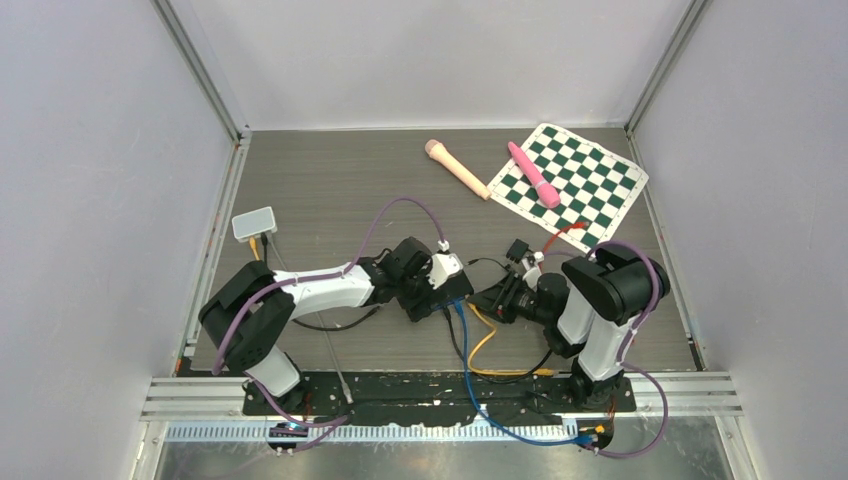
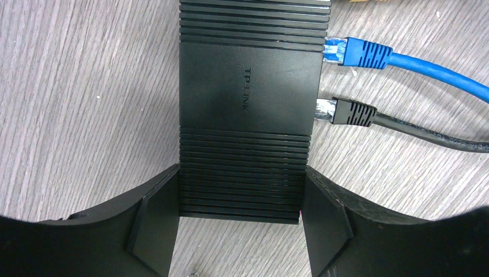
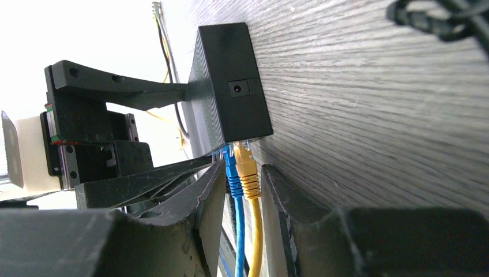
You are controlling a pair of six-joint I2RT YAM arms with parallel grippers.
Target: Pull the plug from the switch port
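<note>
My left gripper is shut on the near end of the black TP-Link switch point(image 2: 248, 86), one finger along each side. A blue plug point(image 2: 368, 53) and a black plug point(image 2: 353, 112) enter the switch's right side in the left wrist view. In the right wrist view, the yellow plug point(image 3: 247, 170) meets the port side of the switch point(image 3: 242, 75), with the blue plug next to it. Around these two plugs my right gripper stands part open, its fingers close on both sides. Whether either finger touches a plug is hard to tell.
Blue cable point(image 1: 468, 375) and yellow cable point(image 1: 485, 345) run toward the front edge. A white box point(image 1: 254, 223) stands at the left. Two microphone-like sticks and a green chequered board point(image 1: 605, 175) lie at the back; the back left of the table is clear.
</note>
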